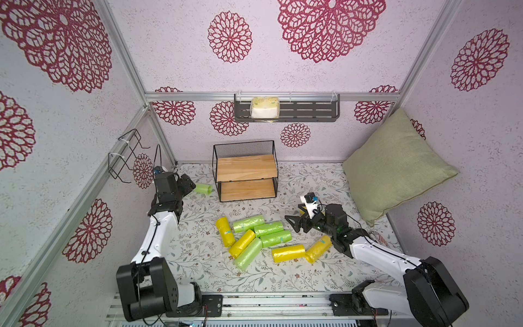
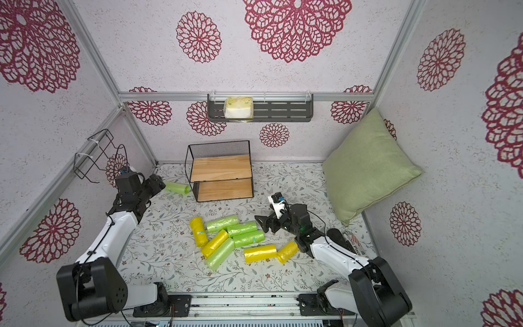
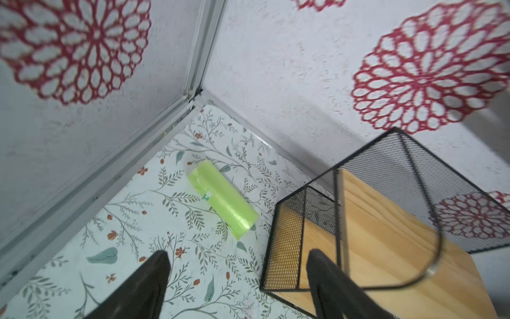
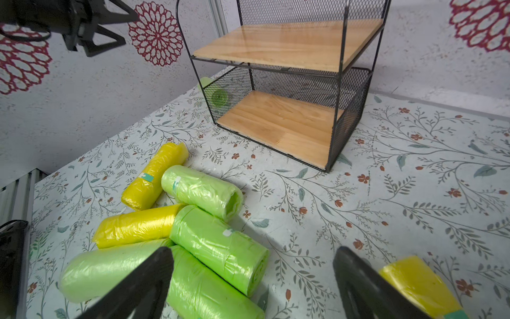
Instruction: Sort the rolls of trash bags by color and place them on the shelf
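The two-tier shelf (image 1: 248, 166), with wooden boards and black mesh sides, stands at the back; both boards look empty. To its left on the table lies a green roll (image 3: 223, 197), clearly seen in the left wrist view. My left gripper is open near it, nothing between its fingers. Green rolls (image 1: 248, 223) and yellow rolls (image 1: 225, 231) lie in a loose cluster in front of the shelf. Open and empty, my right gripper hovers over the right part of the table, with a yellow roll (image 4: 419, 287) beside its right finger.
A green pillow (image 1: 395, 169) leans in the back right corner. On the back wall hangs a dark rack (image 1: 305, 111) holding a wrapped package (image 1: 265, 108). A wire holder (image 1: 126, 155) is on the left wall. Table space right of the shelf is clear.
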